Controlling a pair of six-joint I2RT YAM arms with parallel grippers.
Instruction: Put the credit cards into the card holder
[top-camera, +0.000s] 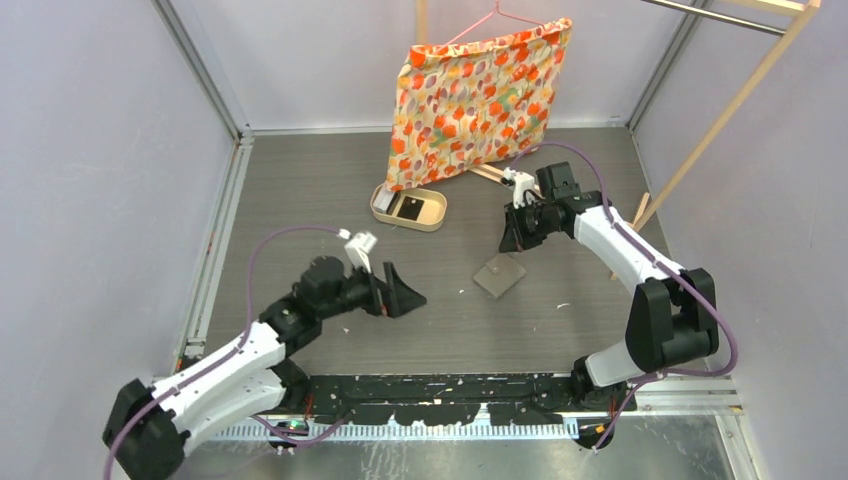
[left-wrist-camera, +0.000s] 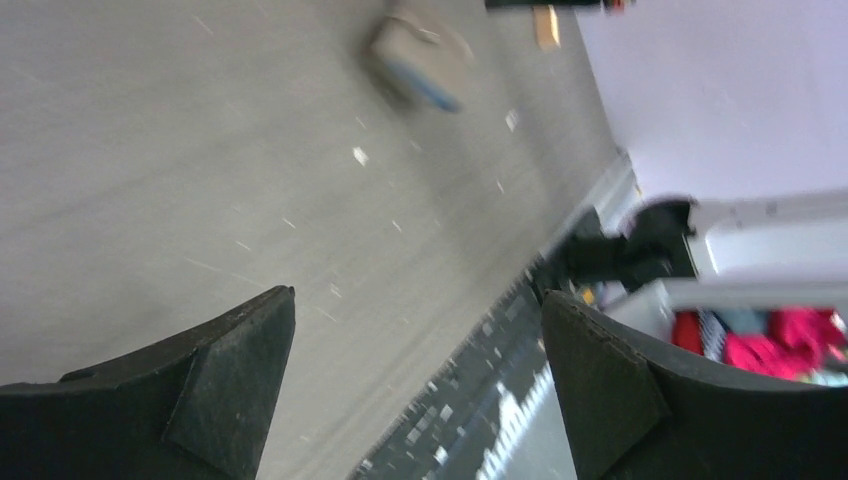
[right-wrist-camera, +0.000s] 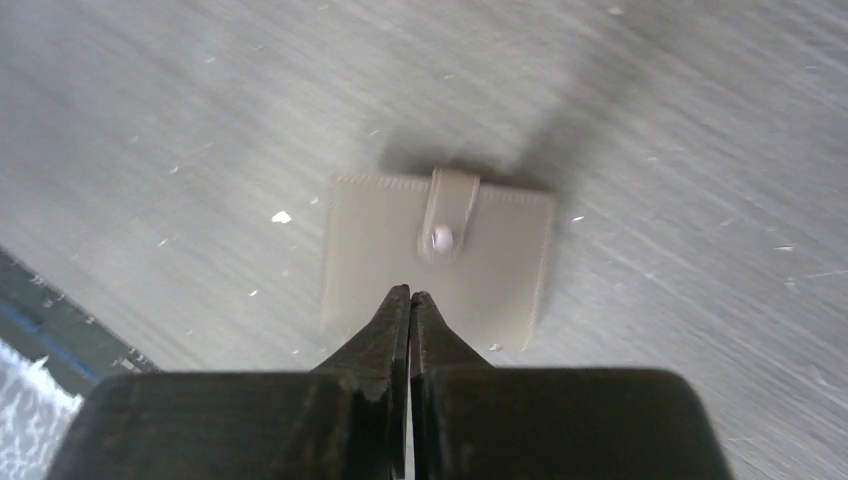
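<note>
The grey card holder (right-wrist-camera: 380, 250) lies flat on the table, its strap (right-wrist-camera: 452, 205) and round snap showing in the right wrist view. In that view my right gripper is shut with nothing between its fingertips, and the strap is outside them, just beyond the tips. From above, the holder (top-camera: 498, 278) lies just in front of the right gripper (top-camera: 513, 247). My left gripper is wide open over bare table, well left of the holder. A stack of white cards (top-camera: 384, 199) and a black card (top-camera: 410, 208) rest in the beige tray.
The beige tray (top-camera: 432, 222) stands at the back, under a hanging orange-patterned cloth (top-camera: 475, 105). Wooden sticks lie behind the right gripper. Between the left gripper and the holder the table (top-camera: 440, 270) is clear.
</note>
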